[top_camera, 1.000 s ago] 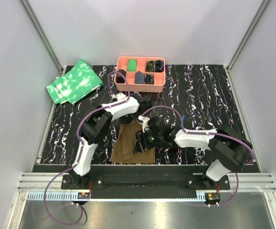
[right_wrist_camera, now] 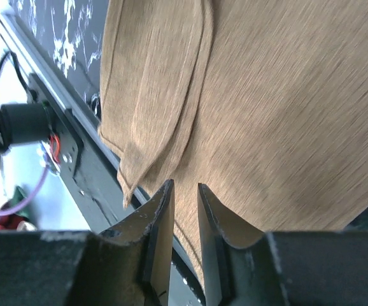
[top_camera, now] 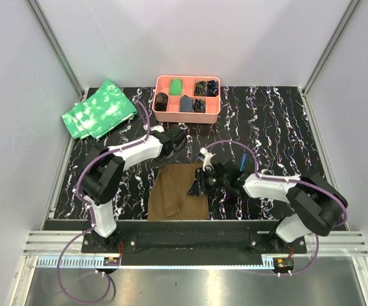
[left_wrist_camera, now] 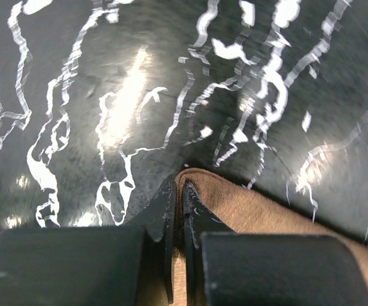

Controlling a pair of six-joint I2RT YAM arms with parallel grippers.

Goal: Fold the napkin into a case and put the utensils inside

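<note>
The brown napkin (top_camera: 168, 185) lies at the front middle of the table, with a folded layer on its left part. At its far left corner my left gripper is shut on the napkin's edge (left_wrist_camera: 260, 217), which runs between the fingers. My right gripper is over the napkin's right part; a narrow gap separates its fingers, and brown cloth (right_wrist_camera: 267, 127) shows below and behind them. Whether cloth is pinched there cannot be told. A blue utensil handle (top_camera: 243, 162) shows beyond the right arm; the rest of it is hidden.
A pink divided box (top_camera: 187, 117) with several rolled cloths stands at the back. Green patterned cloth (top_camera: 101, 109) lies at the back left. The marbled table is clear at the back right.
The left gripper has moved left and slightly toward the front, uncovering the napkin's far edge. My right gripper has shifted right and a little back from the napkin's middle.
</note>
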